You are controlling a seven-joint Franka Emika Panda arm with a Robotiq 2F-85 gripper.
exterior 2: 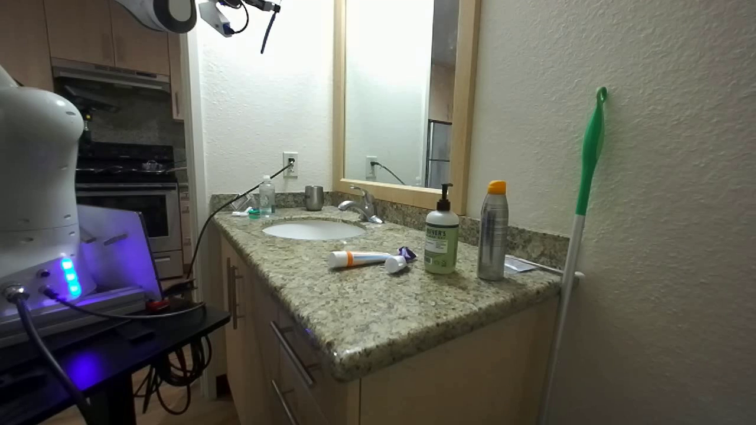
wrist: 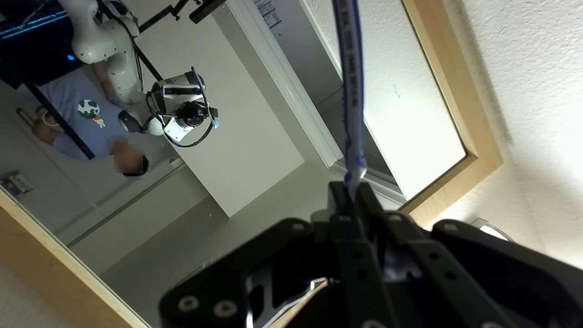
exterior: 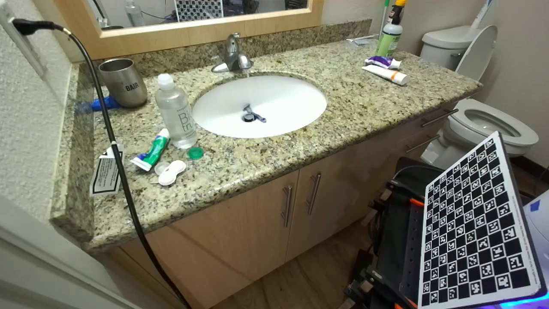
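Observation:
In the wrist view my gripper is shut on one end of a thin blue-and-white strip (wrist: 351, 93) with small print along it. The strip extends away from the fingertips to the top edge of that view; what it is exactly I cannot tell. Behind it stands the wood-framed mirror (wrist: 481, 136), reflecting the arm. Exterior view 2 has part of the arm (exterior 2: 163, 13) and a dark thin piece (exterior 2: 269, 32) high at the top edge, well above the counter. Exterior view 1 does not include the gripper.
The sink (exterior: 298, 105) has a dark razor (exterior: 253, 113) in it. Left of it stand a clear bottle (exterior: 175, 113), a steel cup (exterior: 123, 85) and a green tube (exterior: 153, 149). A black cord (exterior: 126, 190) crosses the counter's left end. Two tubes lie near the soap bottle (exterior 2: 440, 241) and spray can (exterior 2: 492, 234).

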